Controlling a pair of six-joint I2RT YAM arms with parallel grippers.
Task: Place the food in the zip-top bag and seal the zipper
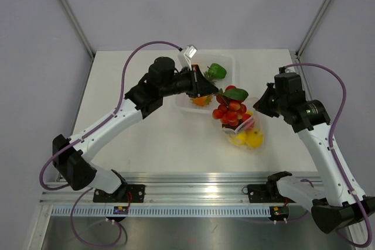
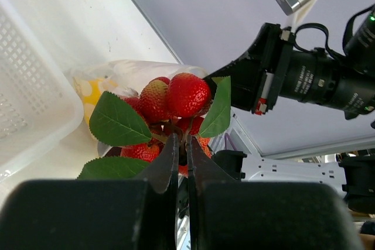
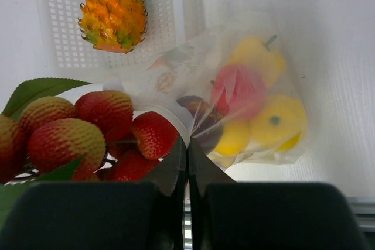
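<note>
My left gripper (image 1: 212,91) is shut on the leafy stem of a strawberry cluster (image 1: 231,111), which hangs over the mouth of the clear zip top bag (image 1: 246,139). Through the bag's plastic (image 3: 258,150) show yellow fruits (image 3: 275,115), a pink one (image 3: 237,86) and a dark one (image 3: 202,130). My right gripper (image 1: 259,108) is shut at the bag's rim; in the right wrist view the plastic edge runs into its fingertips (image 3: 187,144).
A white perforated basket (image 1: 183,100) stands behind, holding a pineapple (image 3: 111,16), a green pepper (image 1: 217,71) and another yellow item. The table's left half (image 1: 117,133) is bare.
</note>
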